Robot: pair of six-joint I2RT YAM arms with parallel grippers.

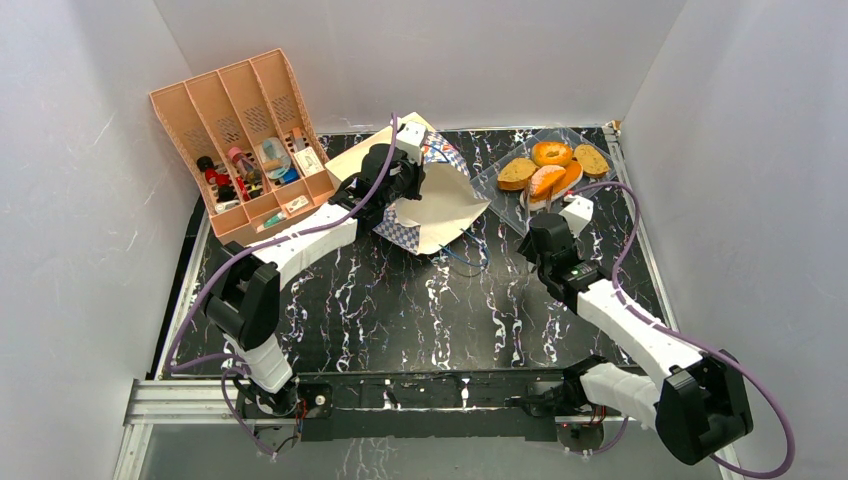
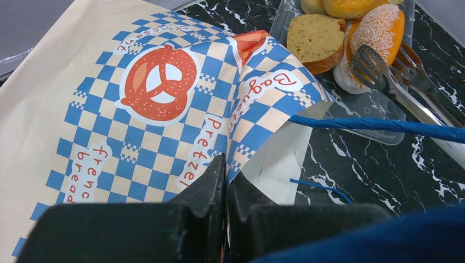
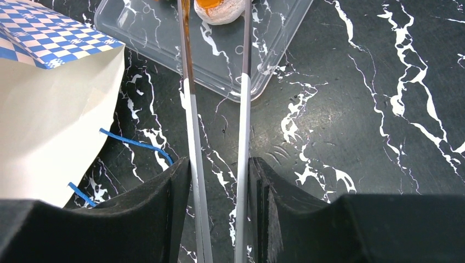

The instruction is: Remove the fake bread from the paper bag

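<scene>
The paper bag (image 2: 159, 126), cream with blue checks and blue handles, lies on its side with its mouth toward the right. My left gripper is shut on the edge of the bag's printed paper. Several fake breads, among them a slice (image 2: 312, 44) and a sugared piece (image 2: 375, 33), lie on a clear plastic tray (image 1: 495, 190) right of the bag. My right gripper, carrying long metal tongs, stands open over the tray's near edge, the tong tips by a bread at the frame's top.
A peach wooden organiser (image 1: 220, 110) with small items stands at the back left. The front middle of the marble table (image 1: 420, 320) is clear. Grey walls close in the sides and back.
</scene>
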